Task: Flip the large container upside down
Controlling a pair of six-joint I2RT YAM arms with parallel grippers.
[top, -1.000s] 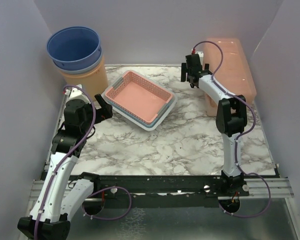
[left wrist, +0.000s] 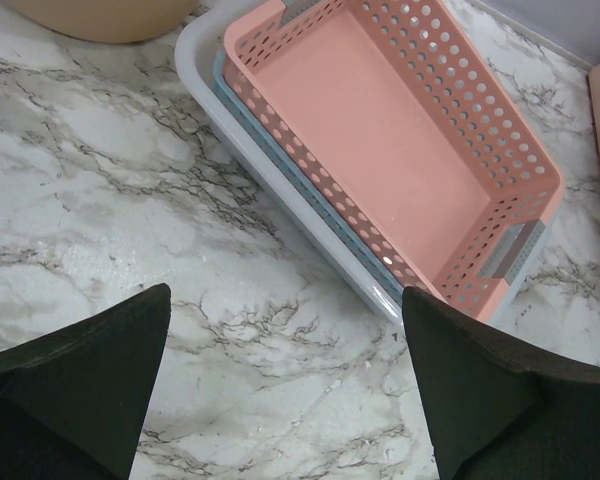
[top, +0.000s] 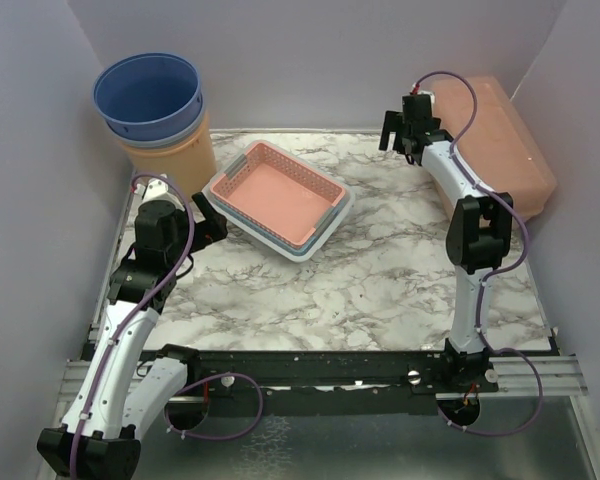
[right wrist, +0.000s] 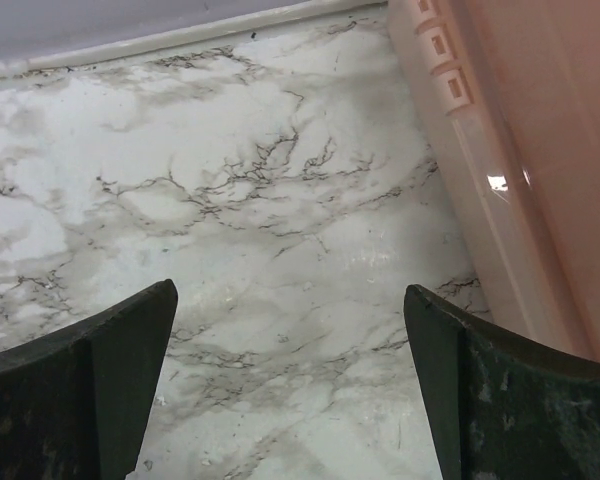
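The large peach container (top: 495,140) rests at the back right, with a broad closed face turned up and no opening in sight. Its near side wall (right wrist: 480,200) runs down the right edge of the right wrist view. My right gripper (top: 393,131) is open at the container's left side, with only bare marble between its fingers; whether the arm touches the container I cannot tell. Over on the left, my left gripper (top: 212,227) stands open and empty beside the stacked baskets (top: 280,200).
A blue bucket (top: 148,97) tops a stack on a tan bin (top: 175,160) at the back left. The stacked pink, blue and grey baskets fill the back middle. Bare marble (top: 350,300) lies across the front and centre. Walls close in both sides and the back.
Over the last second the peach container has shifted right toward the wall. My right gripper went right too. The left arm has barely moved.
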